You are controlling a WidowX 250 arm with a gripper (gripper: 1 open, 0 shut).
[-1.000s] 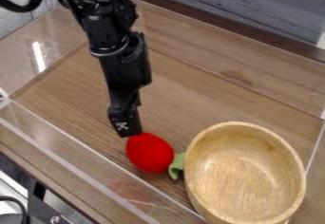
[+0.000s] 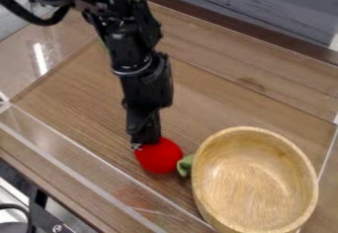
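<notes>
A red round object (image 2: 158, 157) with a green part (image 2: 188, 167) lies on the wooden table, just left of a wooden bowl (image 2: 254, 181). My black gripper (image 2: 145, 141) points down at the top of the red object, close to it or touching it. The fingertips overlap it in the view, and I cannot see anything held between them.
The wooden bowl fills the lower right of the table, with the green part against or very near its left side. The table (image 2: 238, 79) is clear behind and to the left. A pale blue wooden wall stands at the back.
My gripper has moved slightly right and down, onto the top of the red object. The red object appears a little shifted or more covered; the bowl has not moved.
</notes>
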